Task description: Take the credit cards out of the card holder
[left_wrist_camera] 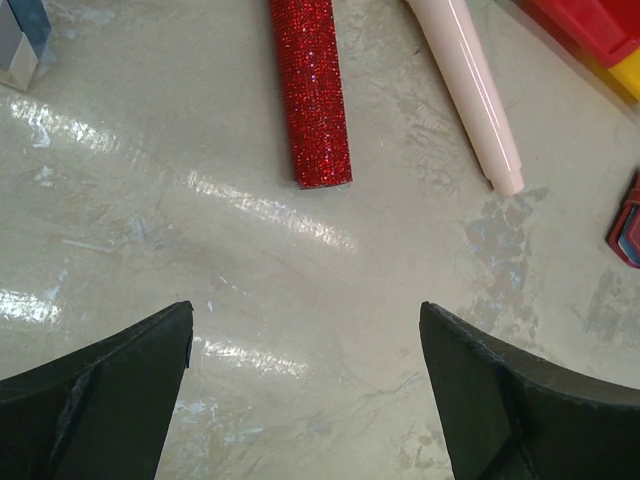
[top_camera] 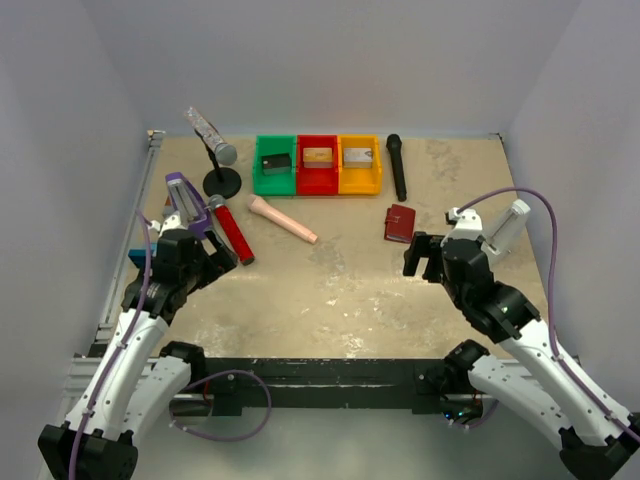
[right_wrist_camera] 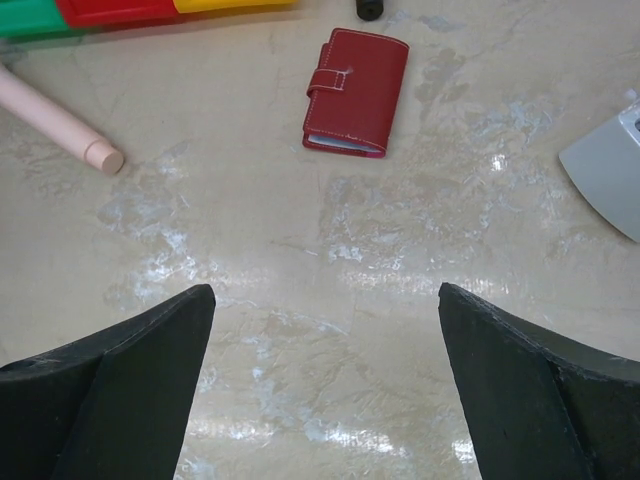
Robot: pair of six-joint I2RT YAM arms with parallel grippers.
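A dark red card holder [top_camera: 399, 223] lies flat on the table, right of centre. In the right wrist view the holder [right_wrist_camera: 357, 92] is closed, its strap fastened across the left edge; no card can be made out inside. My right gripper [top_camera: 416, 257] hovers just nearer the front than the holder, open and empty, its fingers [right_wrist_camera: 130, 390] wide apart. Over the left part of the table my left gripper [top_camera: 226, 255] is open too, with only bare tabletop between its fingers. The holder's edge [left_wrist_camera: 627, 232] shows at the right of the left wrist view.
Green [top_camera: 274, 182], red [top_camera: 317, 184] and yellow [top_camera: 360, 184] bins stand at the back, each with a small box. A black microphone [top_camera: 397, 168], a pink one [top_camera: 283, 219] and a red glittery one [top_camera: 234, 232] lie around. The front middle is clear.
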